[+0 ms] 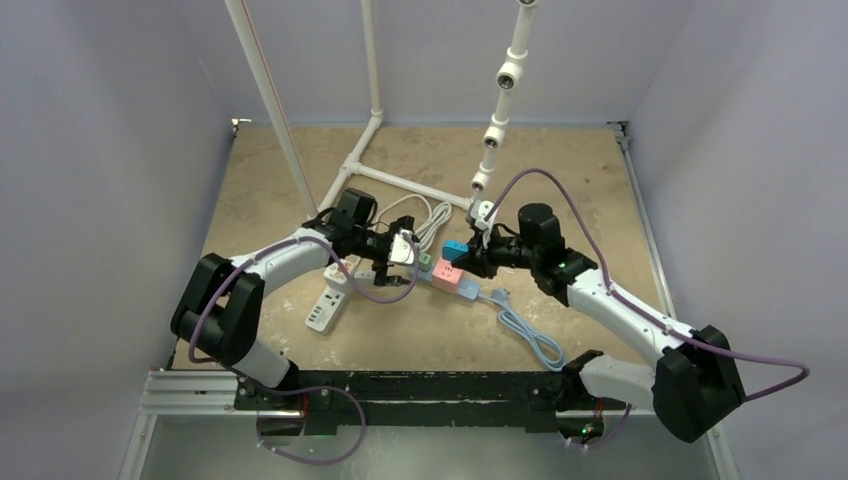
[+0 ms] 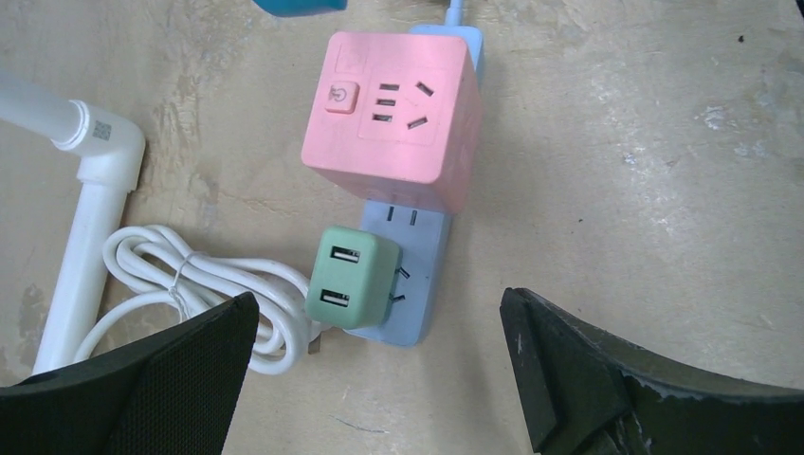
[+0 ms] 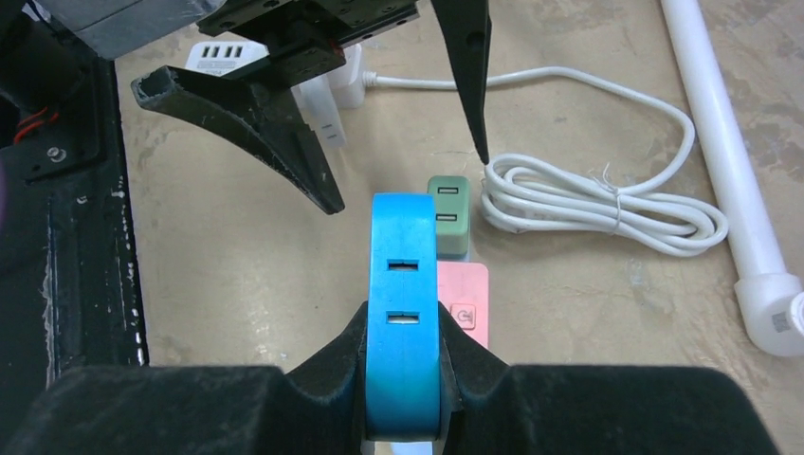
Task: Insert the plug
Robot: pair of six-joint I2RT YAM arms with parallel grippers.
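Observation:
A blue plug block [image 3: 403, 360] is held in my right gripper, its two USB slots facing up, above the pink cube socket [image 2: 379, 104]. That cube sits on a light-blue power strip [image 2: 417, 265], beside a small green USB plug [image 2: 346, 280] at the strip's end. My left gripper is open with nothing between its fingers, over the green plug's end of the strip; in the top view it stands just left of the strip.
A coil of white cable [image 3: 597, 204] lies behind the strip, near white pipes [image 1: 410, 185]. White power strips [image 1: 325, 310] lie at left, a blue cable coil [image 1: 530, 335] at front right. The front middle is clear.

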